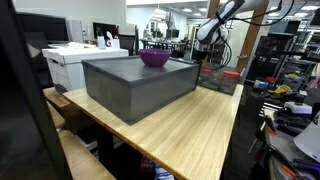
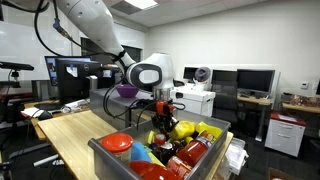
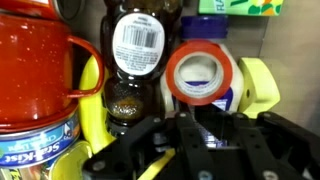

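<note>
In exterior view 2, my white arm reaches down over a grey bin (image 2: 113, 172) crowded with items, and the dark gripper (image 2: 163, 128) is low among them. The wrist view shows my black gripper with its fingers parted over the clutter. An orange-and-white ring, like a tape roll (image 3: 201, 73), lies just beyond the fingertips. Left of it is a dark bottle (image 3: 139, 45) with a barcode label; a red mug (image 3: 32, 65) stands farther left. To the right lies a pale yellow object (image 3: 260, 88). Whether anything touches the fingers is hard to see.
A purple bowl (image 1: 155, 58) rests on a long grey box (image 1: 140, 92) on the wooden table (image 1: 180, 135). The tabletop in front of that box is clear. A yellow bottle (image 2: 182, 130) and a red container (image 2: 118, 143) crowd the bin near the gripper.
</note>
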